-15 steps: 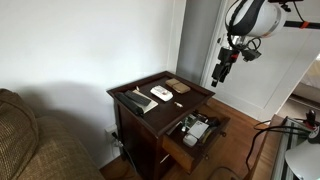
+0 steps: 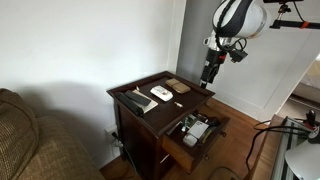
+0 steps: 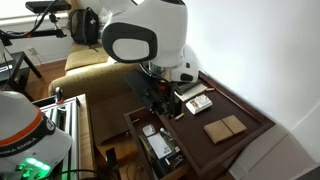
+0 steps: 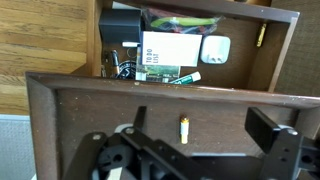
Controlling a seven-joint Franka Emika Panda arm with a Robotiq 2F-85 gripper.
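My gripper point(image 2: 208, 78) hangs open above the dark cabinet top point(image 2: 165, 115), near its right side, with nothing between its fingers. In the wrist view the spread fingers point(image 4: 139, 119) frame a small yellow-and-white item point(image 4: 184, 130) lying on the top well below the gripper. Beyond the edge, the pulled-out drawer point(image 4: 100, 40) contains a white "TO DO" pad point(image 4: 170, 48), a black box point(image 4: 121, 25), a white case point(image 4: 215, 49), a green-and-white tube point(image 4: 186, 78) and a bag with something green point(image 4: 180, 21).
On the cabinet top stand a white box point(image 2: 161, 93), a brown folded item point(image 3: 225, 129) and a dark item point(image 2: 130, 102) with papers. A cable point(image 2: 255, 140) loops over the wooden floor in front. The sofa point(image 2: 60, 150) is off to the left.
My gripper has moved left in exterior view 1, closer to the cabinet top. The cabinet, drawer and objects look unchanged.
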